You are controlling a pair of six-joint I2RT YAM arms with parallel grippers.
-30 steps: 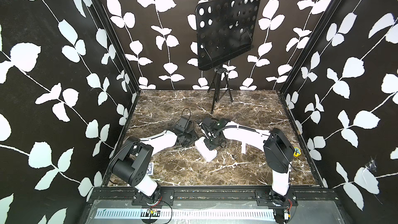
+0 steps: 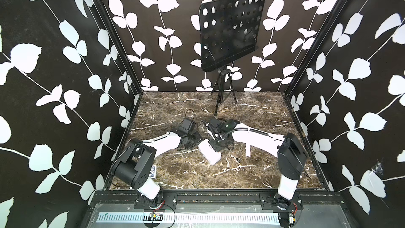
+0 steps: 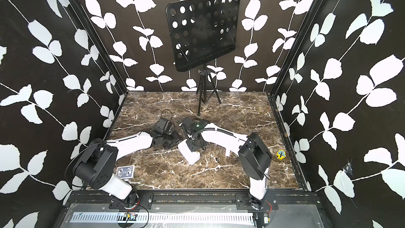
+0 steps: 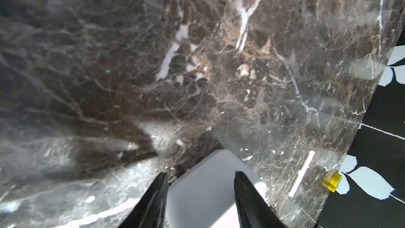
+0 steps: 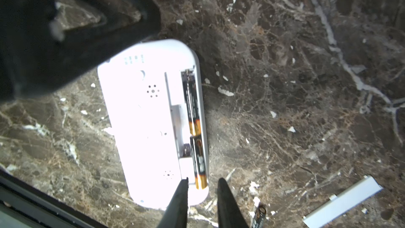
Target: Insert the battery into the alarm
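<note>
The white alarm [image 5: 147, 122] lies on the marble table with its battery compartment facing up. Two black-and-orange batteries [image 5: 197, 160] sit end to end in the slot along its side. My right gripper hangs over the alarm's lower end, fingers apart with nothing visible between them. My left gripper is beside the alarm [image 4: 202, 198], fingers apart, with the white casing below them. A loose battery [image 5: 258, 217] lies near the right gripper, partly cut off, and a white cover strip [image 5: 341, 200] lies nearby.
A black music stand [image 2: 232, 29] stands at the back. A card deck [image 3: 125, 171] lies front left, a yellow object [image 3: 281, 154] at the right edge. Both arms crowd the table's middle; the back corners are clear.
In the top left view, my right arm has shifted slightly to the right. The left arm appears unchanged.
</note>
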